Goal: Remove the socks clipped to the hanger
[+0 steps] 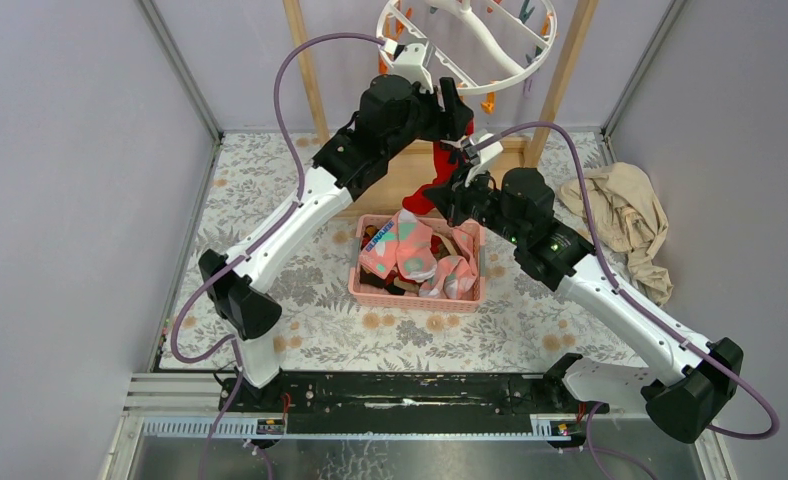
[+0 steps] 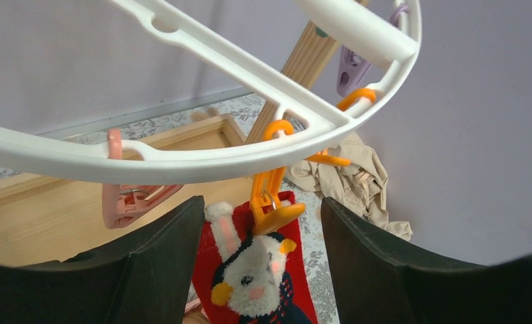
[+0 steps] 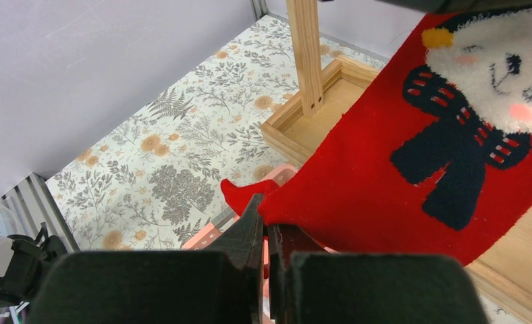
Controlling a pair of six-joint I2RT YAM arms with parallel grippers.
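Observation:
A red sock (image 3: 358, 189) with a bear face hangs below the white round hanger (image 2: 229, 169). In the left wrist view it is just beneath an orange clip (image 2: 270, 209). My left gripper is open around that clip and the sock's top, apparently without closing on them. My right gripper is shut at the sock's lower part, with red fabric at its fingertips. The top view shows both grippers close together under the hanger, partly hiding the sock (image 1: 420, 200).
A pink basket (image 1: 375, 293) of socks stands below on the floral surface, in front of a wooden frame (image 1: 315, 70). A beige cloth (image 1: 620, 210) lies to the right. More clips hang on the hanger. Walls stand on both sides.

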